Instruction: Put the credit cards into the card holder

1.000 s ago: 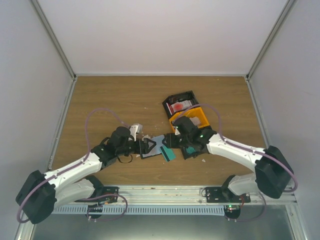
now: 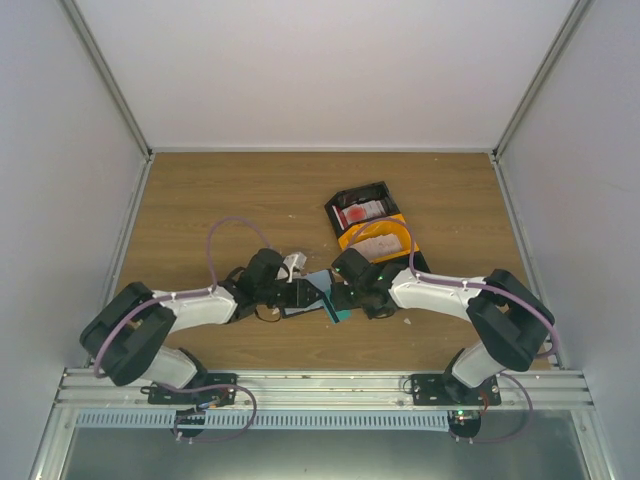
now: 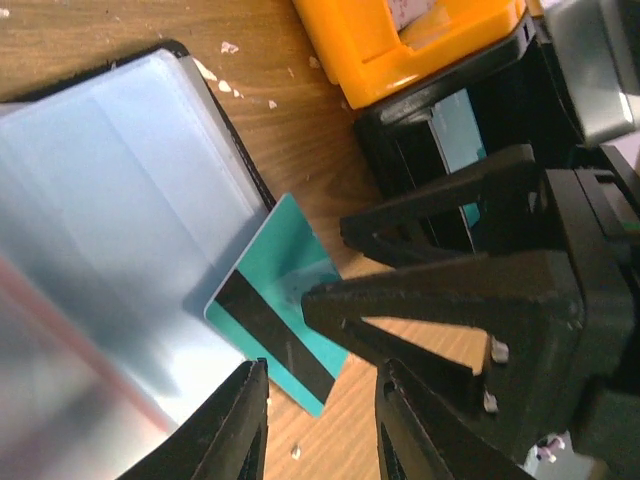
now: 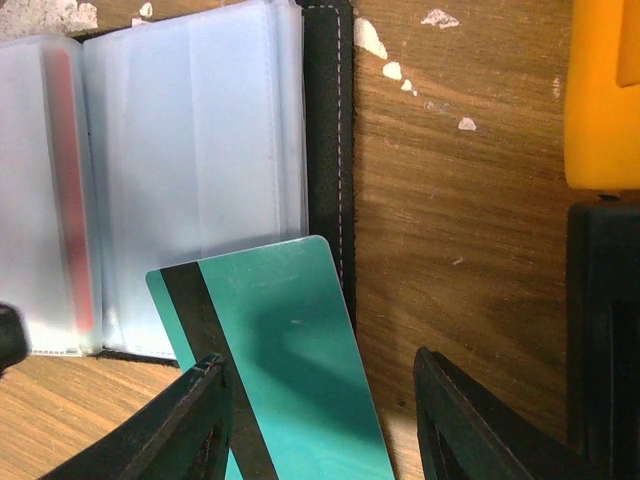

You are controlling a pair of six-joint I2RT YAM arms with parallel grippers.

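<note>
A teal card with a black stripe [image 4: 300, 340] lies with its upper end over the clear pocket of the open card holder [image 4: 190, 140]; the rest extends past the holder's edge. In the right wrist view, my right gripper is open, its fingers apart above the card's lower part. The left wrist view shows that gripper's dark fingertips overlapping the card [image 3: 280, 310]; contact cannot be made out. My left gripper is open too, facing the card's striped end with nothing gripped. From above, both grippers crowd close around the card and partly cover it.
Up and right of the holder stand a black bin [image 2: 376, 190], an orange bin [image 2: 405, 250] holding a pale item, and another black bin [image 3: 385, 150] with a teal-and-pale card inside. The table's left and back are bare.
My right gripper has come from the lower black bin's side down-left to the card. The left arm has shifted right, its gripper closing in on the card.
</note>
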